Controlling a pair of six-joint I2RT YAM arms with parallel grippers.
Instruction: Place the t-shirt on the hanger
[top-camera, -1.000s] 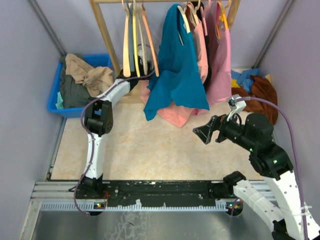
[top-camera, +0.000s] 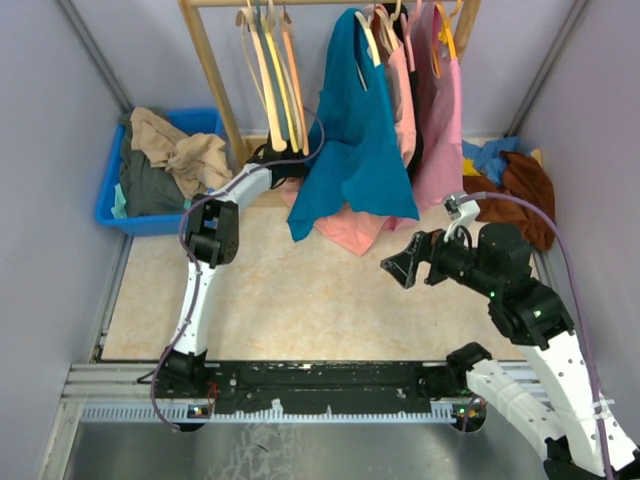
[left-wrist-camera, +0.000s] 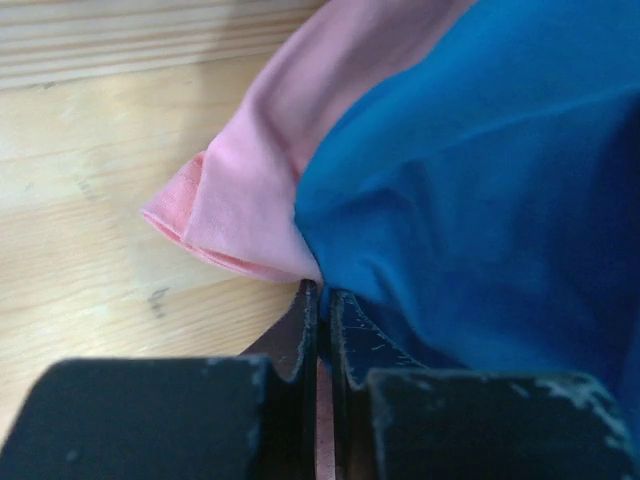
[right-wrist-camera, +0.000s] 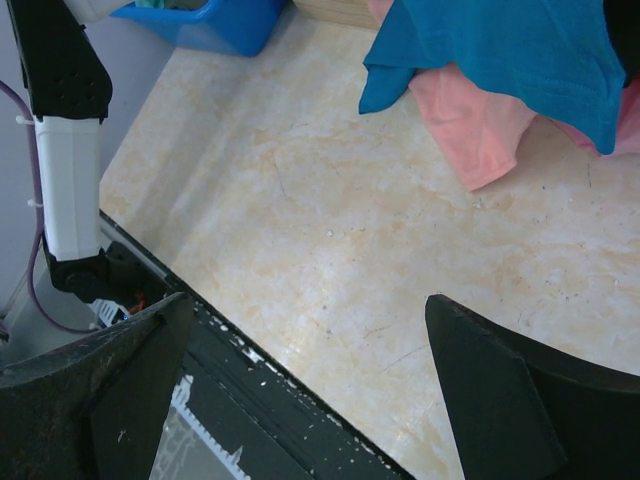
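A teal-blue t-shirt (top-camera: 350, 160) hangs from a hanger on the rack, spread wide at its lower end. In the left wrist view my left gripper is shut at the shirt's edge, with a thin sliver of the blue cloth (left-wrist-camera: 430, 200) showing between its fingertips. A pink garment (left-wrist-camera: 250, 190) lies right beside those tips. From above, hangers and the arm largely hide this gripper. My right gripper stands open and empty over the bare floor panel, well apart from the shirt.
Several empty hangers (top-camera: 275, 85) hang left of the shirt, over my left arm. Pink garments (top-camera: 440, 140) hang to its right. A blue bin (top-camera: 107, 190) of clothes stands at left, a brown cloth pile (top-camera: 530, 190) at right. The middle floor (top-camera: 300, 300) is clear.
My left arm has shifted rightward, its gripper reaching closer to the blue shirt. The empty hangers have swung slightly. My right arm has moved only a little to the left.
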